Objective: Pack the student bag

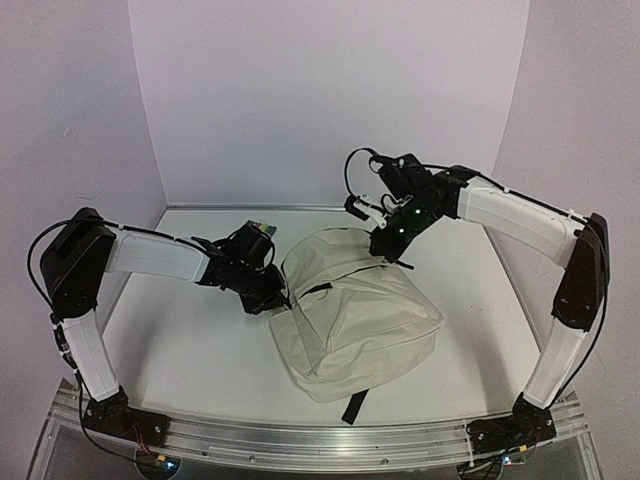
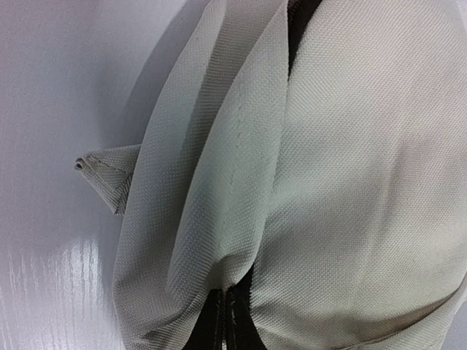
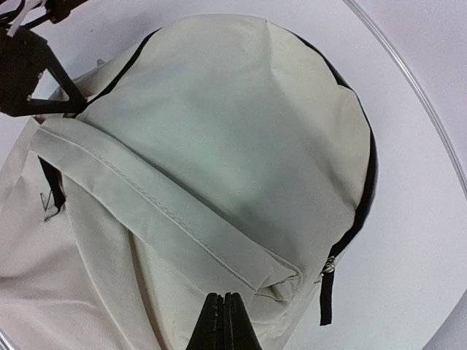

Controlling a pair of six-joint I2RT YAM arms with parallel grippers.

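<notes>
The cream fabric bag (image 1: 375,325) lies on the white table, its zipped mouth running across the upper part. At its left edge, my left gripper (image 1: 288,303) is shut; in the left wrist view its fingers (image 2: 211,321) meet at a gathered fold of bag cloth (image 2: 233,189), which appears pinched between the tips. My right gripper is shut over the bag's upper right part, with nothing visible between its fingers. A black zipper pull (image 3: 326,297) hangs at the bag's edge. The bag's inside is hidden.
A black strap (image 1: 354,406) sticks out below the bag towards the front rail (image 1: 310,441). Bare table (image 1: 180,340) lies to the left, with more clear room at the right. Walls enclose the back and sides.
</notes>
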